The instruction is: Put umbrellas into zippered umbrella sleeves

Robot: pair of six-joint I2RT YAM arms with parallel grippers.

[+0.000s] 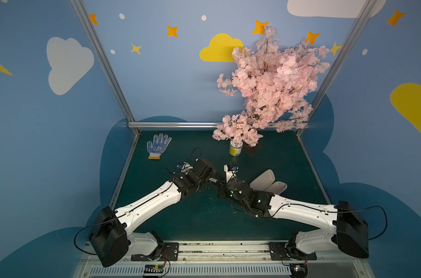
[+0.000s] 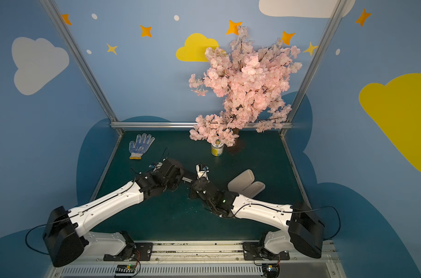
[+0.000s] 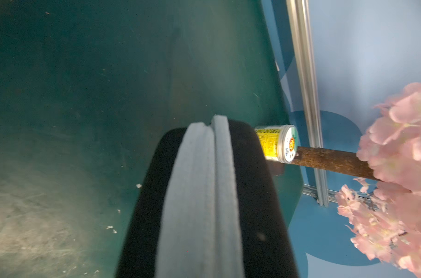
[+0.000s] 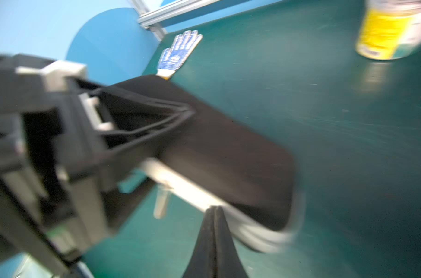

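Note:
Near the middle of the table my two grippers meet. My left gripper holds a dark, flat zippered sleeve with pale grey edging, which fills much of the left wrist view. In the blurred right wrist view, the sleeve hangs from the left gripper, its light zip strip and pull facing down. My right gripper is shut just below and beside the sleeve, with nothing seen between its fingers. No umbrella can be made out.
A grey two-part case lies at the right. A can stands at the back under pink blossom branches. A blue-white glove lies at the back left. The front of the table is clear.

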